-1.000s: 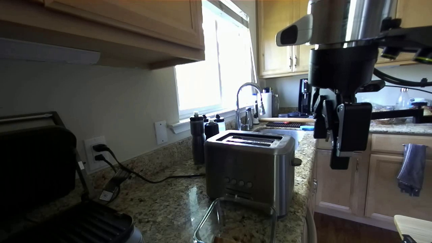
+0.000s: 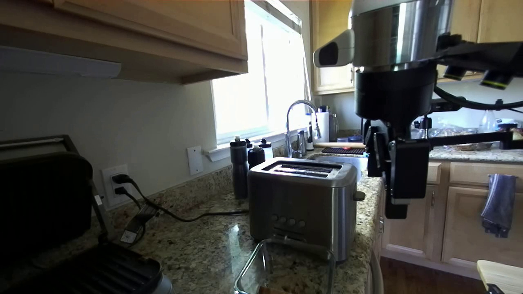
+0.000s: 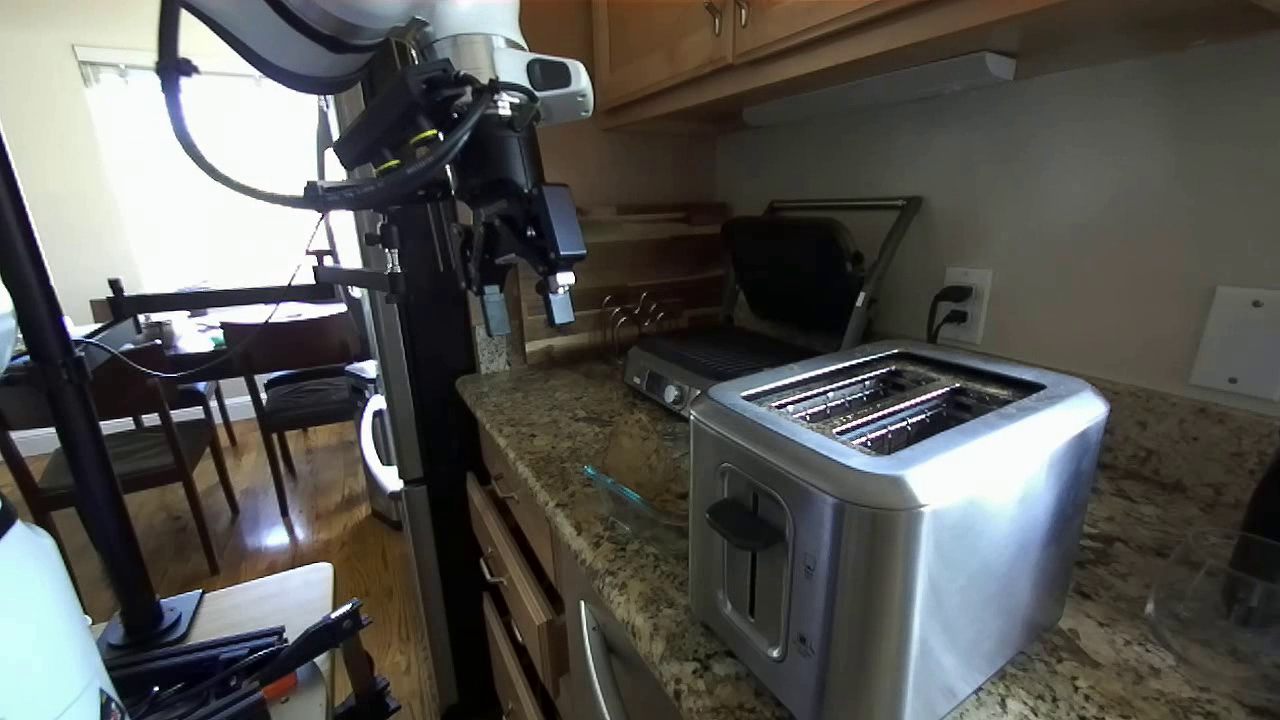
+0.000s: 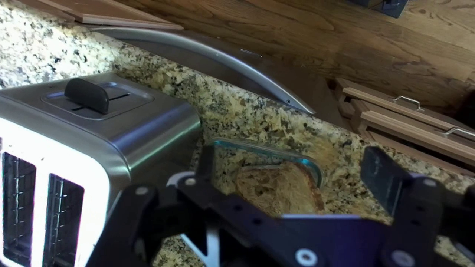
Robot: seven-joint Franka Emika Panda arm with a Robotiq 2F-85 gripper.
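Note:
In the wrist view a slice of bread (image 4: pixel 278 186) lies in a clear glass dish (image 4: pixel 262 151), its lower part hidden behind my gripper's body. My gripper stands open, its two fingers far apart, with nothing held. The second exterior view has the gripper (image 3: pixel 528 310) hanging in the air above the counter's front edge. A silver two-slot toaster (image 3: pixel 888 516) is on the counter beside the dish; its slots look empty and its black lever (image 3: pixel 744 524) faces the counter's front. Only a corner of bread (image 2: pixel 269 290) shows in the first exterior view.
An open black grill (image 3: pixel 768 306) stands at the wall, with outlet plugs (image 3: pixel 954 306) nearby. Bottles (image 2: pixel 240 166) stand behind the toaster. Overhead are wooden cabinets (image 2: pixel 162 29). Bare granite (image 4: pixel 325 147) runs along the counter's front edge.
In the first exterior view my gripper has moved left and lower, still open. The toaster and glass dish have stayed in place.

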